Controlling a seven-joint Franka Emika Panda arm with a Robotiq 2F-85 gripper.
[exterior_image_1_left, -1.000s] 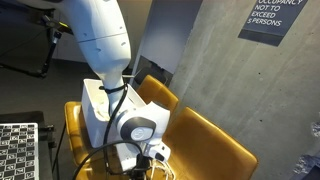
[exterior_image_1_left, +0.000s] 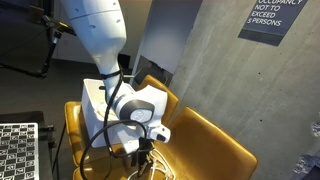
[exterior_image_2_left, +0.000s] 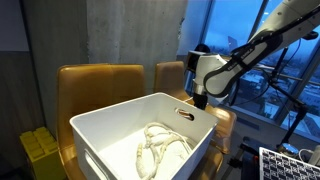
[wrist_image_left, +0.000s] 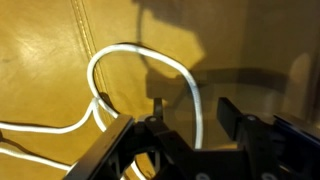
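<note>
A white cord (wrist_image_left: 130, 47) lies in a loop on the tan chair seat (wrist_image_left: 45, 65), with strands crossing at the left in the wrist view. My gripper is above it, its fingers apart and one length of cord running through the gap between them. Its fingers do not appear to press on the cord. In exterior view 1 the gripper (exterior_image_1_left: 142, 160) points down near the cord (exterior_image_1_left: 160, 170) on the chair. Exterior view 2 does not show the fingertips clearly.
A white box (exterior_image_2_left: 105, 130) stands on the chairs, with more pale cord (exterior_image_2_left: 165, 150) inside. Tan chair backs (exterior_image_1_left: 210, 145) rise behind the arm, against a grey wall. A checkered board (exterior_image_1_left: 18, 150) is at the left edge.
Between about a second ago and now, the arm has risen from lower over the seat. More of the cord shows beneath the gripper.
</note>
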